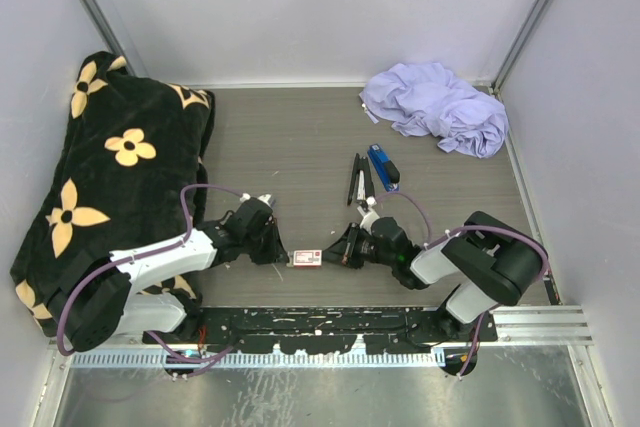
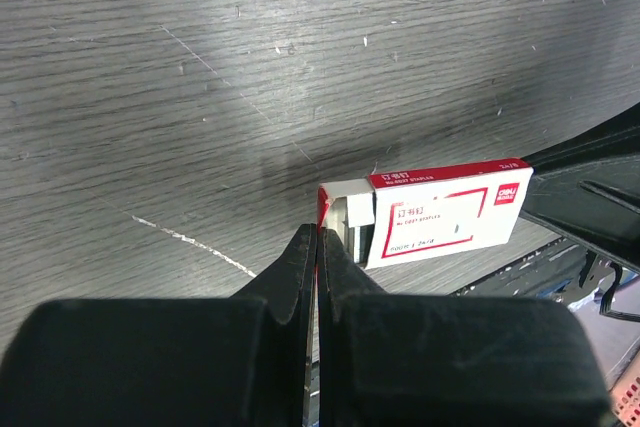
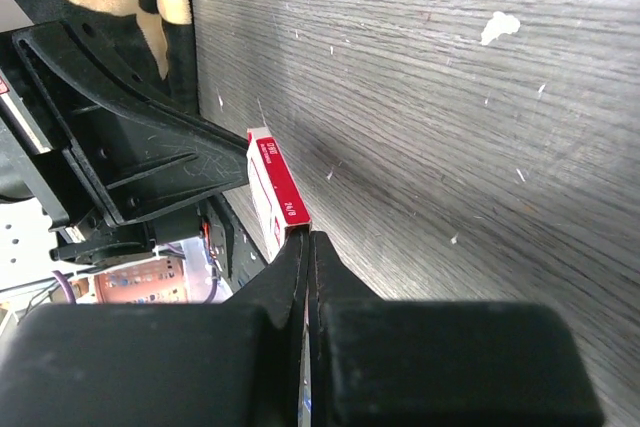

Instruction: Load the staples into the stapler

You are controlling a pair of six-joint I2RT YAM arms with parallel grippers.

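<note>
A red and white staple box (image 1: 307, 258) is between my two grippers at the front middle, its left end open with pale inner flaps showing in the left wrist view. My left gripper is shut at that open end; whether anything thin is pinched is unclear. My right gripper is shut at the box's other end, touching or very near it. A black stapler (image 1: 360, 179), apparently opened up, lies behind the right gripper, beside a blue stapler (image 1: 383, 165).
A lilac cloth (image 1: 435, 110) lies at the back right. A black flowered cushion (image 1: 120, 177) fills the left side. The back middle of the table (image 1: 280, 137) is clear.
</note>
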